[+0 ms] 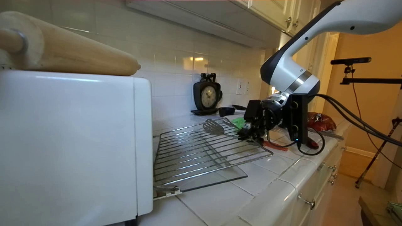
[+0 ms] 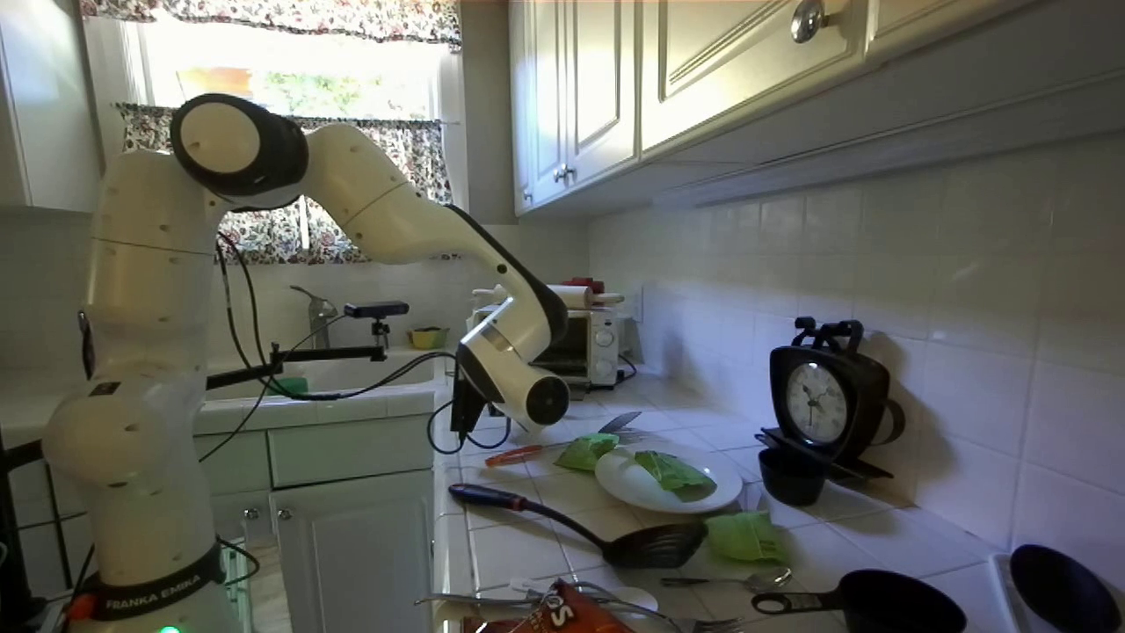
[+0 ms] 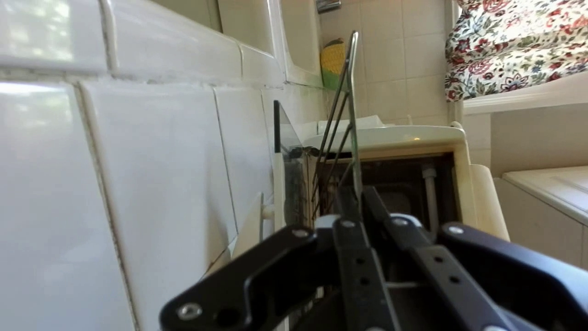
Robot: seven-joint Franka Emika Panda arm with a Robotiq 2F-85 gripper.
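The wire rack [image 1: 211,148] slopes down toward the oven, above the lowered glass door [image 1: 226,175] of the white toaster oven [image 1: 75,143]. My gripper [image 1: 241,137] is shut on the rack's outer end. In the wrist view, a metal rod of the rack [image 3: 355,140] runs up from between the gripper's fingertips [image 3: 358,199]. The oven's opening [image 3: 405,182] lies beyond it, with the interior dark. In exterior view 1, the rack's inner edge shows just outside the oven's front. Whether it touches the door is unclear. Exterior view 2 hides the gripper behind the arm.
A rolling pin [image 1: 75,45] lies on top of the oven. Farther along the counter are a white plate [image 2: 622,487], a black spatula [image 2: 654,545], green packets and a black clock [image 2: 828,396] by the wall. Upper cabinets [image 2: 759,63] overhang the counter.
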